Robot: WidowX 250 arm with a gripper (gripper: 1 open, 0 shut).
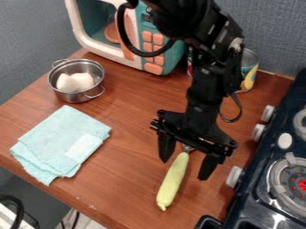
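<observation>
My black gripper (187, 153) hangs low over the right middle of the wooden table, its two fingers apart. A pale yellow corn cob (170, 183) lies lengthwise on the table just below it, its upper end between or under the fingers; I cannot tell whether they touch it. A small metallic item near that upper end is mostly hidden by the gripper.
A steel pot (77, 93) with white contents and a folded cloth (57, 143) lie at left. A toy microwave (93, 27) and cans (248, 73) stand behind. A stove (282, 179) borders the right. Table space between cloth and corn is clear.
</observation>
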